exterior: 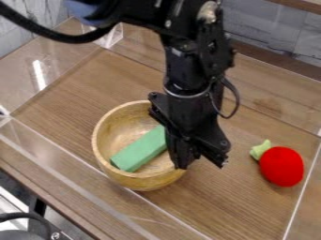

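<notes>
A wooden bowl [111, 124] holds a green oblong block [135, 153], partly hidden by the arm. My black gripper [182, 155] is over the right side of the bowl, angled down, with its tips at or near the block's right side; it looks shut, and nothing clearly shows between its fingers.
A red round object with a green top [281, 166] lies on the wooden table [75, 103] right of the bowl. The table's left and back are mostly clear; its edge runs along the lower left.
</notes>
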